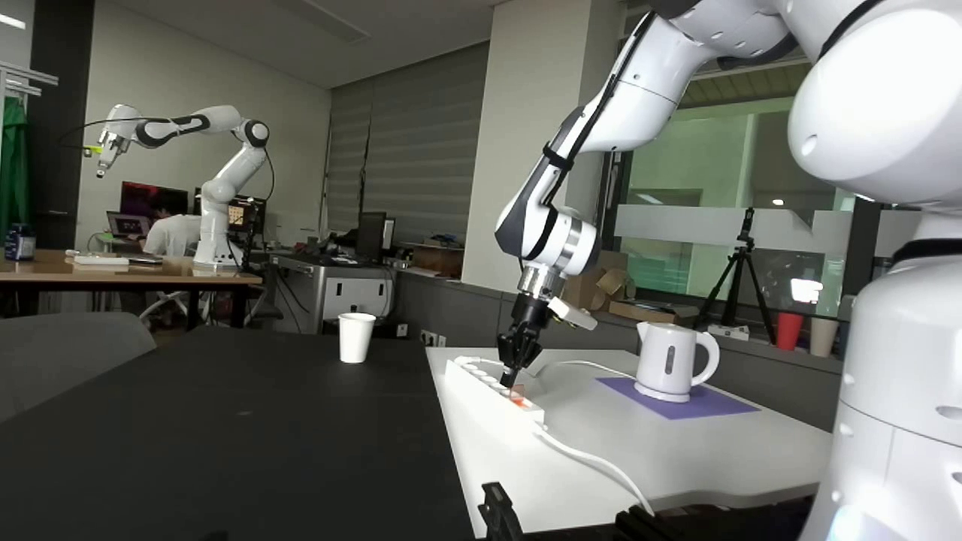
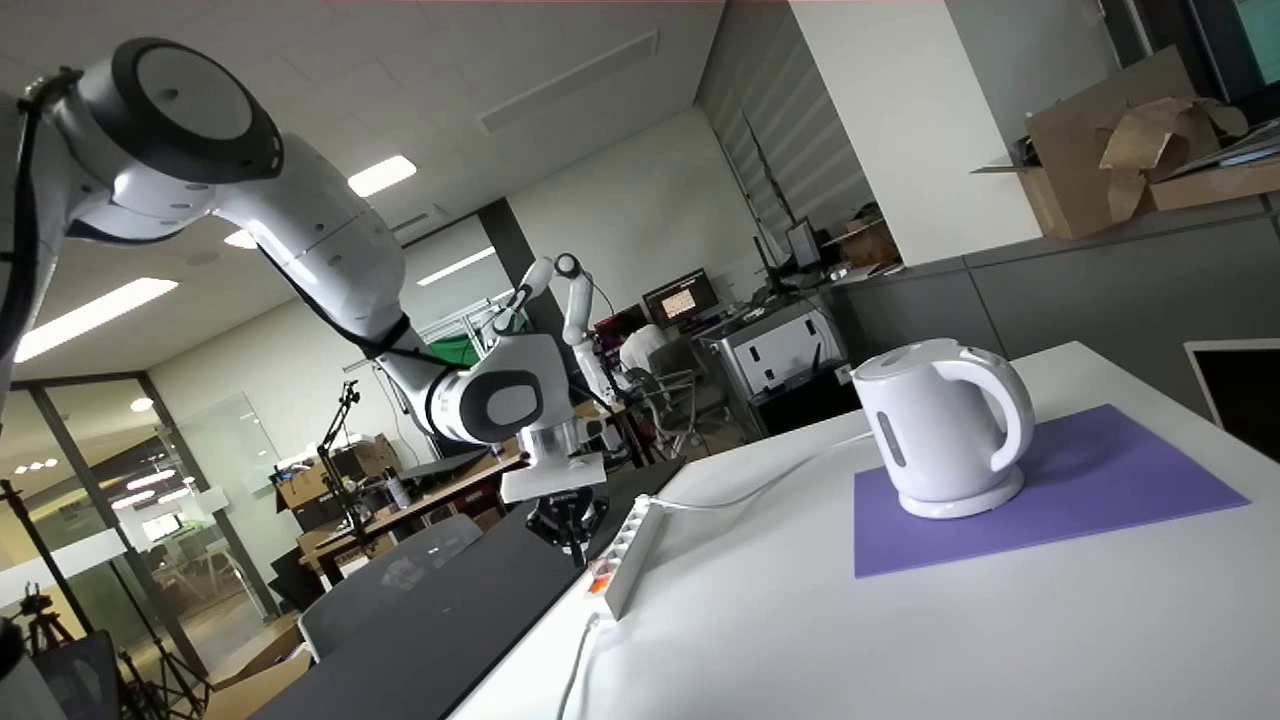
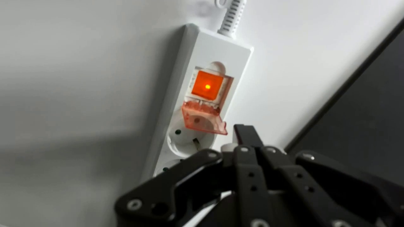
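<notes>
A white power strip (image 3: 223,45) lies along the edge of the white table. Its switch (image 3: 207,86) glows orange. The clear reddish switch cover (image 3: 202,117) is flipped open and leans over the nearest socket. My gripper is shut, with nothing showing between its fingers. In the wrist view its tips are just beside the cover's corner; whether they touch the strip I cannot tell. From the side, the gripper (image 1: 507,377) points down at the strip (image 1: 478,389), close to the switch end.
A white kettle (image 2: 948,432) stands on a purple mat (image 2: 1080,480) across the white table (image 2: 768,624). A white cord (image 1: 591,458) leaves the strip's near end. On the adjoining black table (image 1: 225,433) stands a white cup (image 1: 355,337).
</notes>
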